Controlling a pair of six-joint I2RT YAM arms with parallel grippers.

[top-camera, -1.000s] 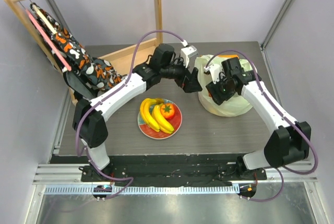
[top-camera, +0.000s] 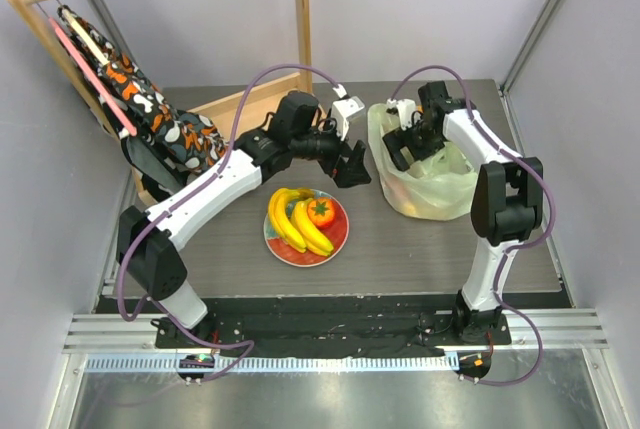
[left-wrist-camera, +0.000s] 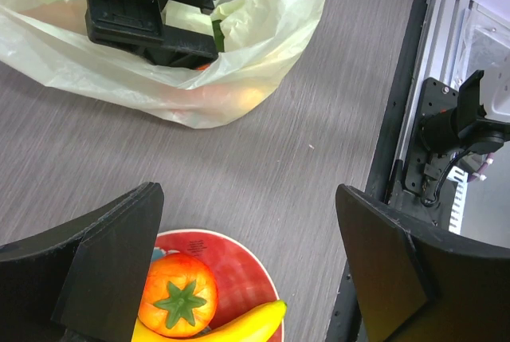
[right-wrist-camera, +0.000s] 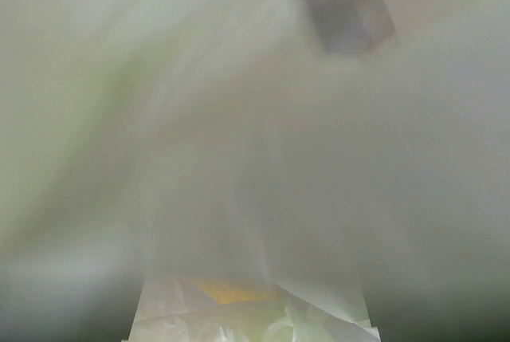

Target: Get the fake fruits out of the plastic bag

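Note:
A translucent plastic bag (top-camera: 430, 194) stands at the right of the table, my right gripper (top-camera: 410, 147) down inside it. The right wrist view is mostly blurred pale plastic, with yellow low in it; the fingers' hold cannot be made out there. My left gripper (top-camera: 343, 164) hangs open left of the bag, empty, above the bare table near the plate. A red plate (left-wrist-camera: 247, 270) holds bananas (top-camera: 312, 234) and an orange fruit with a green leafy top (left-wrist-camera: 179, 298). A little colour shows through the bag's wall.
A wooden rack (top-camera: 300, 9) with patterned cloth (top-camera: 150, 109) on hangers stands at the left. The table (top-camera: 400, 259) is clear in front of the bag and around the plate's right side.
My right arm has moved back and up the table, deeper into the bag's far part. My left gripper has drawn slightly left, away from the bag. The plate's contents look unchanged.

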